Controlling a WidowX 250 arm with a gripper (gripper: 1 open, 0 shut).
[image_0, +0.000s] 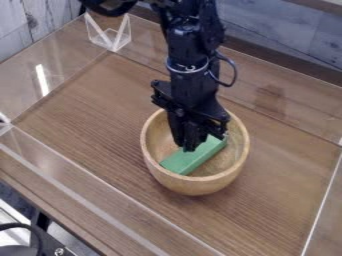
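The black robot arm reaches down from the top centre, its gripper (187, 128) over a wooden bowl (221, 180) at the middle of the table. A green rectangular block (189, 158) lies inside the bowl, partly hidden behind the gripper's dark parts. The fingertips are at or just above the block's upper end; whether they are apart or closed, or touch it, I cannot tell.
The wooden table (74, 140) is clear to the left and right of the bowl. White brackets stand at the back left and left edge. A wooden back wall runs along the top right, and a black cable lies at the lower left.
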